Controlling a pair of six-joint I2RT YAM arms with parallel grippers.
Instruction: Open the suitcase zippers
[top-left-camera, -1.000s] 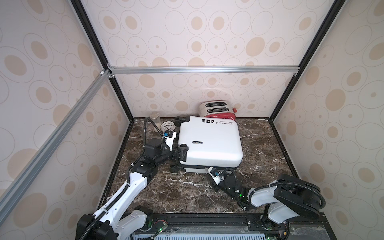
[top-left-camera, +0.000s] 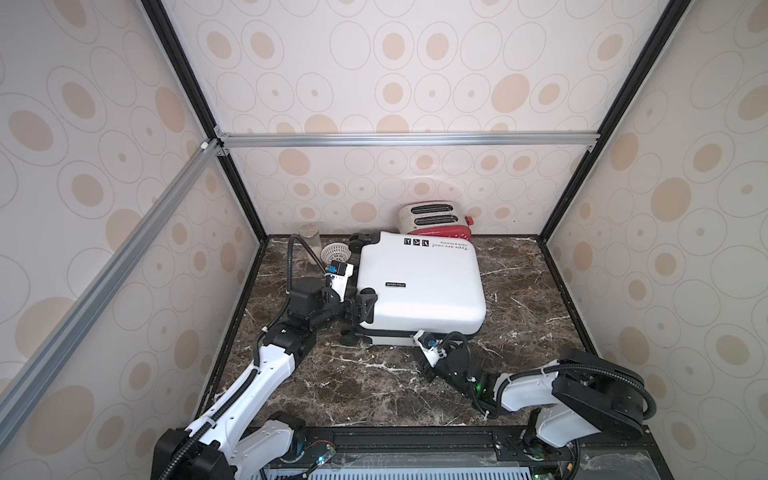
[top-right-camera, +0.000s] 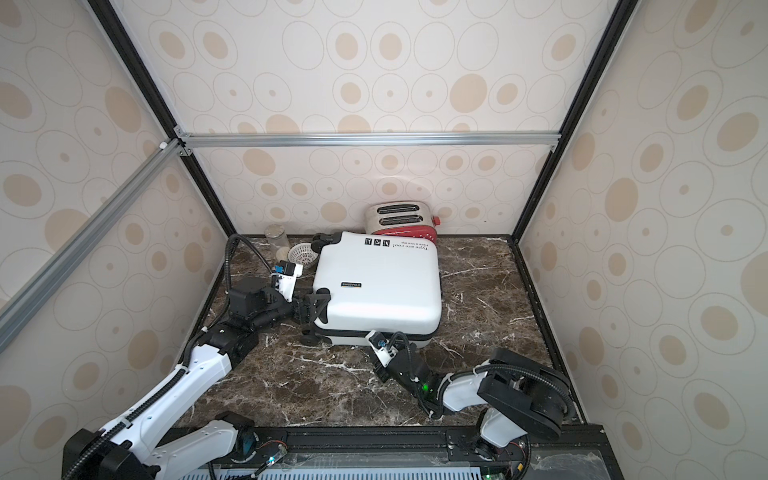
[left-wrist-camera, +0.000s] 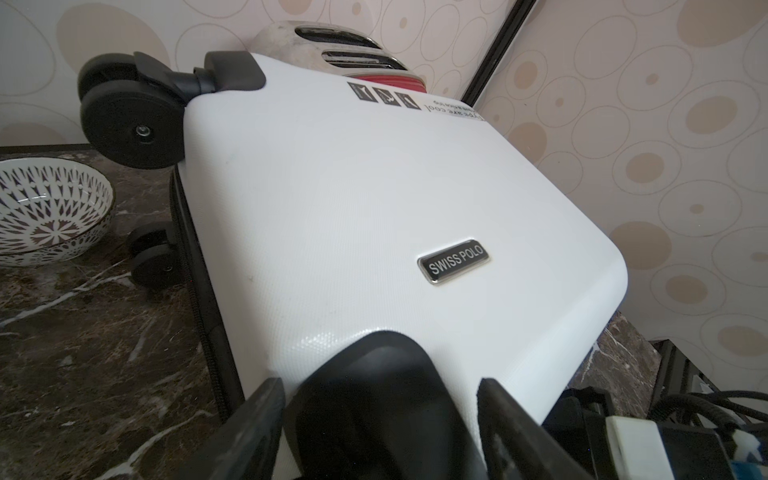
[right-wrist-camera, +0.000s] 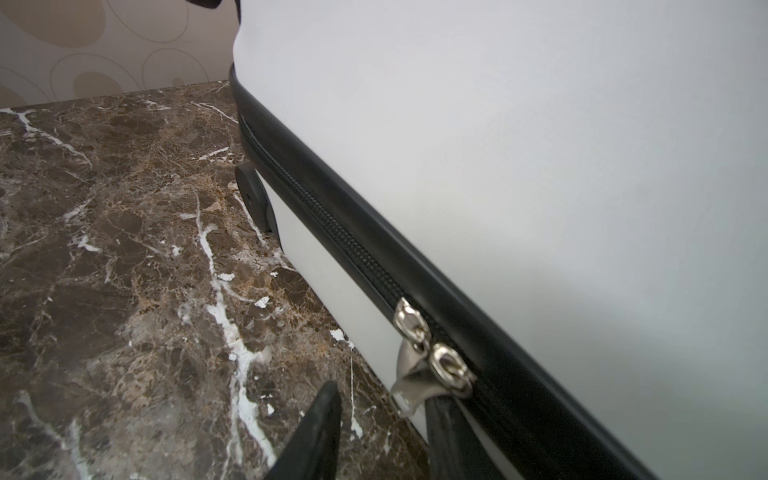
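Observation:
The white suitcase (top-left-camera: 424, 276) lies flat on the dark marble counter, its black zipper band (right-wrist-camera: 336, 232) running along the side. Two silver zipper pulls (right-wrist-camera: 420, 384) sit close together on that band in the right wrist view. My right gripper stands part open beside the suitcase's front side; one of its fingers (right-wrist-camera: 449, 432) is right below the pulls, and nothing shows clamped in the gap. My left gripper is shut on the black wheel mount (left-wrist-camera: 376, 400) at the suitcase's near left corner.
A toaster (top-left-camera: 436, 217) stands behind the suitcase. A patterned bowl (left-wrist-camera: 56, 208) and a jar (top-right-camera: 277, 238) are at the back left. Bare counter (top-left-camera: 528, 320) lies right of the suitcase and in front of it.
My right gripper has shifted slightly left and toward the suitcase, with small movements of its arm. The left arm and the suitcase have stayed in place.

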